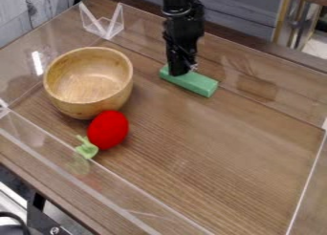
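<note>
My black gripper (182,64) reaches down from the top centre, its tip at the far-left end of a green block (193,84) lying on the wooden table. The fingers are small and dark here; they look shut, with nothing visible between them. Whether the tip touches the block I cannot tell.
A wooden bowl (67,77) sits at the left, with a red strawberry-like object (109,130) with green leaves in front of it. A clear V-shaped plastic item (101,19) lies at the back left. The table's right and front areas are bare.
</note>
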